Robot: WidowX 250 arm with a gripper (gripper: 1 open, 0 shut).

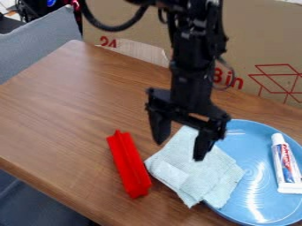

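Note:
My black gripper (181,134) hangs over a pale folded cloth (195,177), its two fingers spread apart with nothing seen between them. The cloth lies at the front, overlapping the left part of a blue plate (260,205). A white toothpaste tube (285,163) with blue and red print lies on the plate's right side. A red elongated object (130,163) lies on the wooden table just left of the cloth.
The wooden table (65,115) is otherwise clear on the left. A large cardboard box (266,53) stands behind it. A grey fabric surface (33,48) is beyond the table's left edge.

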